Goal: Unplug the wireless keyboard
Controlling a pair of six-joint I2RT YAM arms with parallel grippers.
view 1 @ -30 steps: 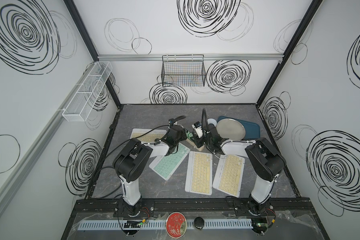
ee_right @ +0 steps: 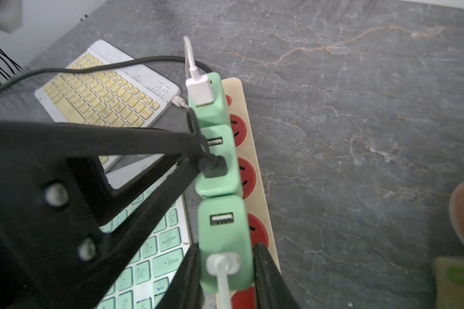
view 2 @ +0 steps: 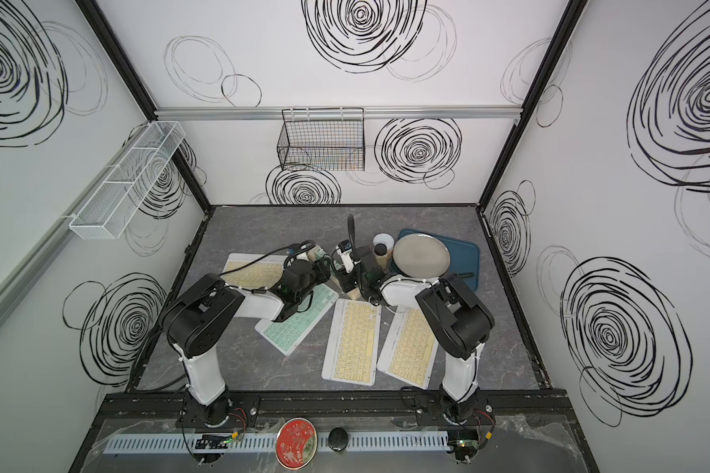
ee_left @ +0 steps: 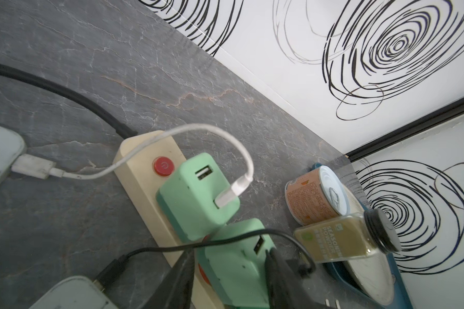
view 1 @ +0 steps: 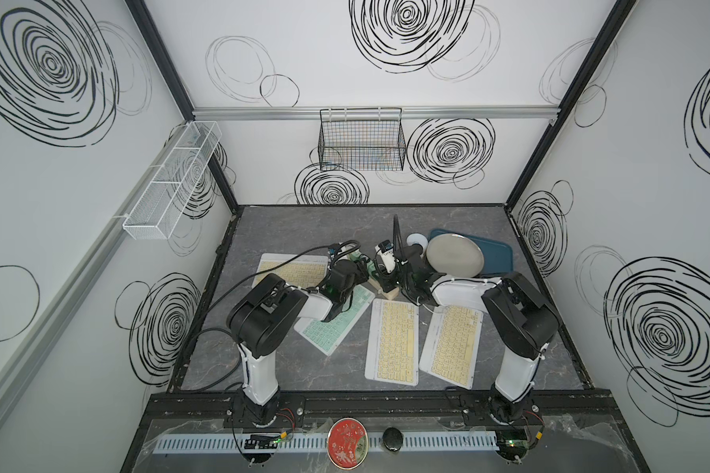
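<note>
A cream power strip (ee_left: 139, 170) with red sockets carries green USB chargers (ee_left: 190, 195). A white cable plug (ee_left: 232, 191) is in one; a black cable runs to another. My right gripper is shut on the nearest green charger (ee_right: 221, 242), which has a white cable in it. My left gripper is part open at the middle charger; whether its fingertips touch it is unclear. Keyboards lie around the strip, among them a mint one (view 1: 331, 323).
A blue tray (view 1: 493, 252) with a plate (view 1: 453, 254) stands back right, beside a can (ee_left: 314, 195) and a seasoning jar (ee_left: 340, 237). Two yellow keyboards (view 1: 394, 343) lie in front. Wire baskets (view 1: 361, 142) hang on the walls.
My left arm has shifted slightly right, toward the chargers. The right gripper and arm have moved slightly left.
</note>
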